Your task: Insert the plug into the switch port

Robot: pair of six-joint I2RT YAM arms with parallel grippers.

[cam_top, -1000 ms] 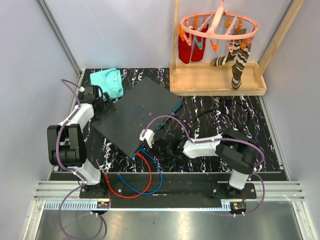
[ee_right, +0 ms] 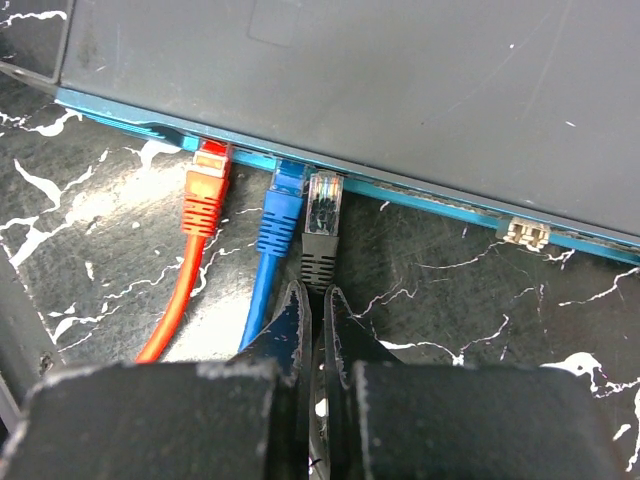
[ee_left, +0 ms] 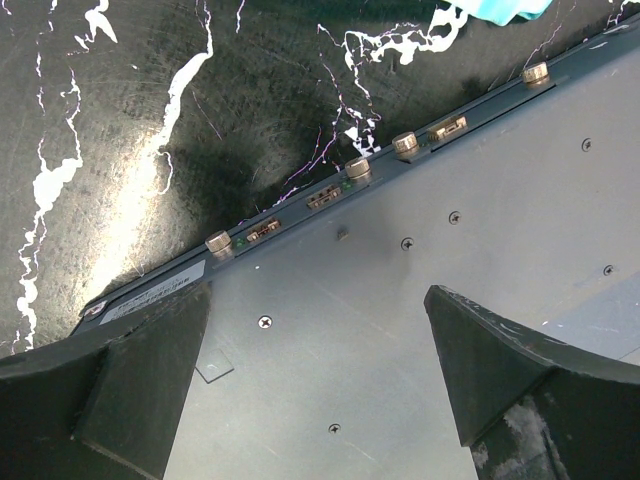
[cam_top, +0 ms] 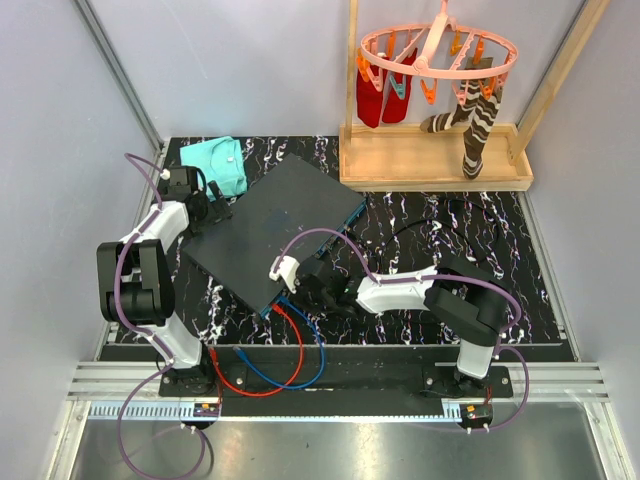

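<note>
The dark switch point(cam_top: 270, 220) lies diagonally on the marble table. In the right wrist view a red plug point(ee_right: 205, 190) and a blue plug point(ee_right: 280, 212) sit at its port edge. Right of them a black-booted plug with a clear tip point(ee_right: 323, 210) lies against that edge; whether it is seated I cannot tell. My right gripper is shut at the rear of that plug, its fingertips on or just behind the boot. My left gripper is open above the switch's far-left side, nothing between its fingers.
A cyan cloth point(cam_top: 213, 165) lies behind the switch. A wooden rack point(cam_top: 435, 175) with hanging socks stands at the back right. A black cable lies loose on the right side of the table. Red and blue cables trail over the front edge.
My right arm has shifted slightly left, along with its gripper, over the last second. The left arm is nearly still.
</note>
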